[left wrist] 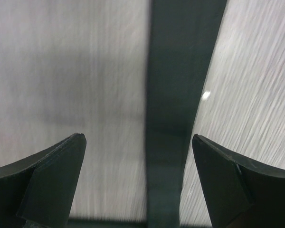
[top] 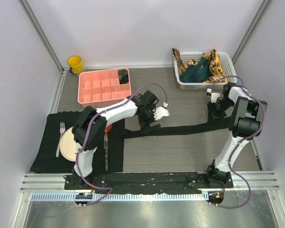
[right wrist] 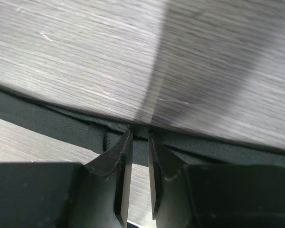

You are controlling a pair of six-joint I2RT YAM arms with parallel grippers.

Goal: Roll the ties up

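A long dark tie stretches across the grey table, its left end meeting the black placemat. My left gripper is over the tie's left part. In the left wrist view the tie runs lengthwise between the wide-open fingers of that gripper, which hold nothing. At the tie's right part is my right gripper. Seen from the right wrist, its fingertips stand a narrow gap apart at the tie, with dark cloth showing in the gap of the gripper. A small fold lies just left of them.
A white basket of patterned and dark green cloths stands at the back right. A pink divided box and a yellow mug are at the back left. The black placemat carries a plate, cutlery and an orange cup.
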